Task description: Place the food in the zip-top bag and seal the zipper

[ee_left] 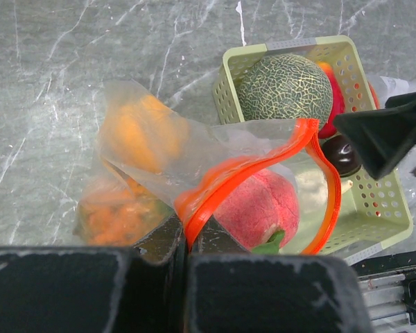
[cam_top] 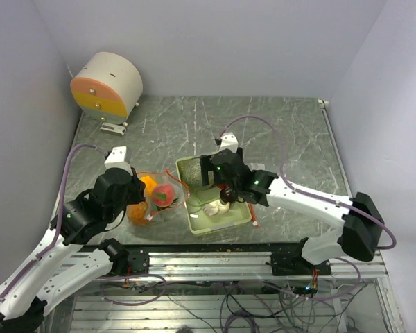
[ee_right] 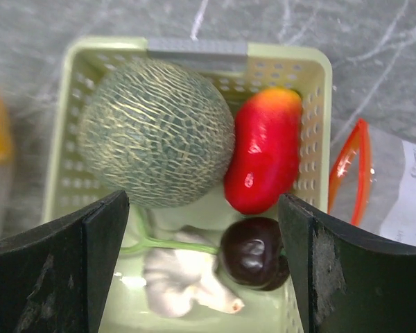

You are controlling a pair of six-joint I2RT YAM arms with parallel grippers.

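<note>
A clear zip top bag [ee_left: 208, 139] with an orange zipper rim lies on its side, its mouth facing the basket. My left gripper is shut on the bag's orange edge. Inside sit a pink peach [ee_left: 260, 208] by the mouth and orange-coloured food [ee_left: 142, 132] deeper in. The green basket [ee_left: 229, 104] holds a netted melon [ee_right: 159, 132], a red and yellow fruit [ee_right: 265, 149], a dark purple item [ee_right: 253, 253] and a white garlic-like piece [ee_right: 184, 277]. Over the basket, my right gripper stands open with nothing between its fingers.
Another orange-edged bag [ee_right: 402, 180] lies flat right of the basket. A cream drum-shaped box [cam_top: 107, 83] with an orange and yellow front stands at the back left. The back and right of the grey table [cam_top: 291, 132] are otherwise clear.
</note>
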